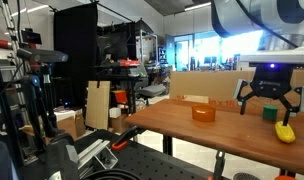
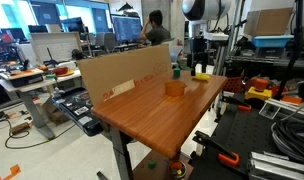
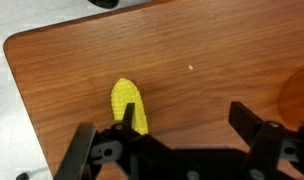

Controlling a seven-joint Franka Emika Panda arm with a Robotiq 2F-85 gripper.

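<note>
A yellow elongated object (image 1: pixel 284 132) lies on the wooden table (image 1: pixel 172 121), near its right end in exterior view 1. My gripper (image 1: pixel 266 110) hangs above the tabletop with its fingers spread wide, empty between the fingers. In the wrist view, the yellow object (image 3: pixel 128 101) is beside the left finger (image 3: pixel 84 140), which partly overlaps its lower end; the gripper appears above it, not around it. An orange round bowl (image 1: pixel 203 113) rests farther along the table and shows at the right edge of the wrist view. What the bowl holds cannot be made out.
Toward the table's back edge stands a small green object (image 2: pixel 176 73). A tan panel (image 2: pixel 122 77) runs along one long side. Bare wood lies between the bowl and the yellow object. The table edge is close to the yellow object.
</note>
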